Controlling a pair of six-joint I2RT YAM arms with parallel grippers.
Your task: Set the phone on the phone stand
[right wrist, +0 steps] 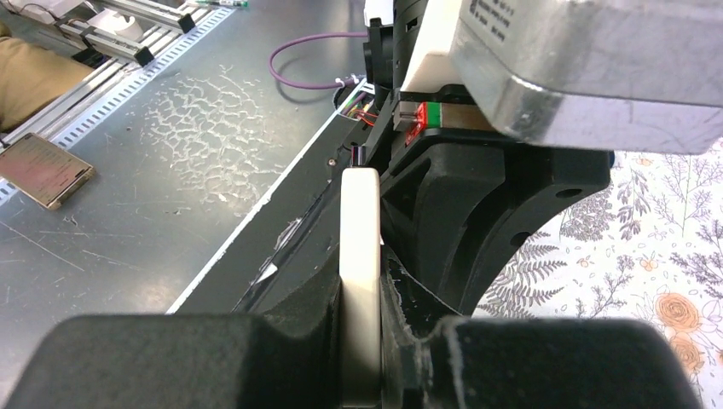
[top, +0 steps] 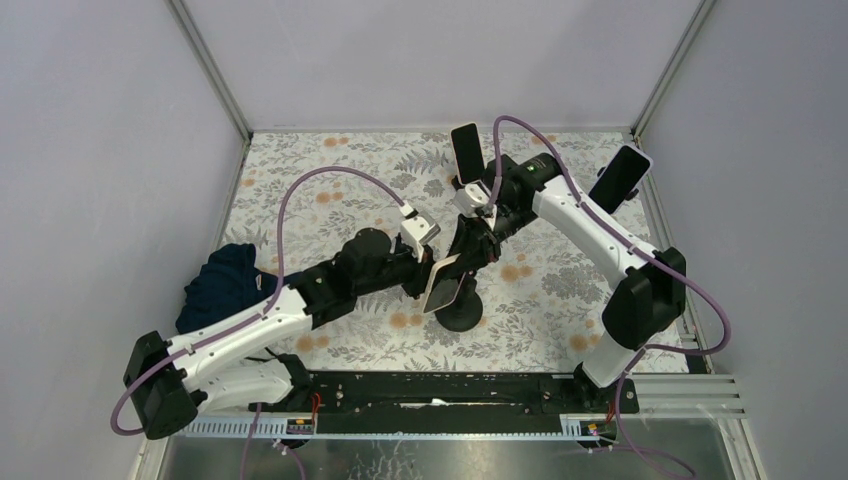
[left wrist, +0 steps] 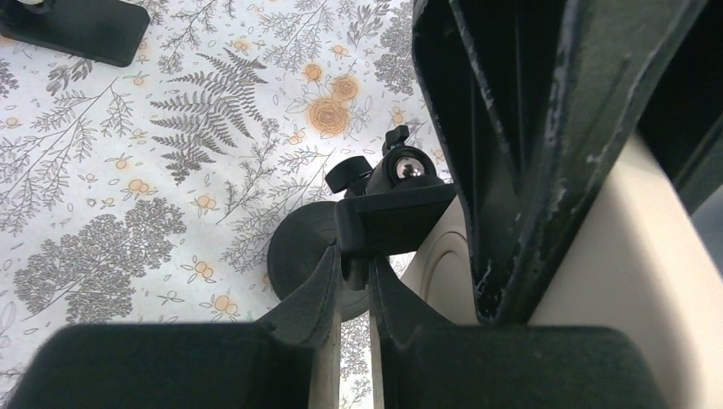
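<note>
A white phone (top: 441,285) is at the front phone stand (top: 460,312) in the middle, both partly covered by the grippers. My right gripper is shut on the phone, whose pale edge runs upright between the fingers. My left gripper is at the stand's dark holder (left wrist: 396,217), its fingertips nearly together around the end of that holder's clamp. The stand's round base (left wrist: 294,251) rests on the patterned table. The right gripper's black body fills the right of the left wrist view.
Two other dark-screened phones on stands (top: 467,152) (top: 620,179) stand at the back and back right. A dark cloth (top: 220,290) lies at the left. The table's back left is clear.
</note>
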